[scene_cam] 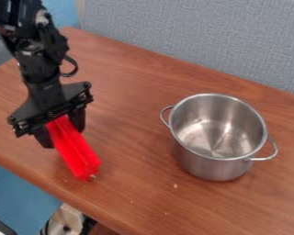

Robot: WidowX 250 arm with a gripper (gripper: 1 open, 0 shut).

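My black gripper (62,124) is low over the left part of the wooden table, at the upper end of a bright red oblong block (76,151). The block slants down toward the front edge. Its top end is hidden by the gripper, and whether the fingers are closed on it I cannot tell. A steel pot (219,138) with two side handles stands upright to the right, apart from the block.
The bare table (162,64) is clear behind and between the block and the pot. A grey textured wall runs along the back. The table's front left edge lies close to the block, with blue floor below.
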